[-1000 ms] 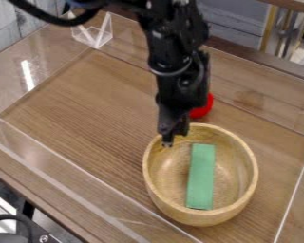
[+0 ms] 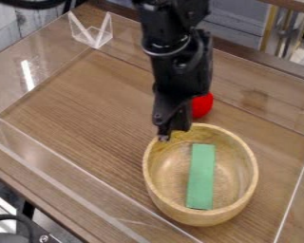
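Observation:
My gripper [image 2: 167, 125] is shut at the end of the black arm, just above the back left rim of a round wooden bowl [image 2: 170, 190], with nothing seen between its fingers. A long green block [image 2: 200, 177] lies inside the bowl. A red round object [image 2: 201, 104] sits behind the bowl, partly hidden by the arm.
The wooden table [image 2: 68, 119] is clear on the left and in the middle. A clear plastic object [image 2: 91, 30] stands at the back left. A dark cable or object [image 2: 9, 228] is at the front left corner.
The gripper and arm have risen slightly and moved a little left, away from the bowl. The bowl and green block look unmoved.

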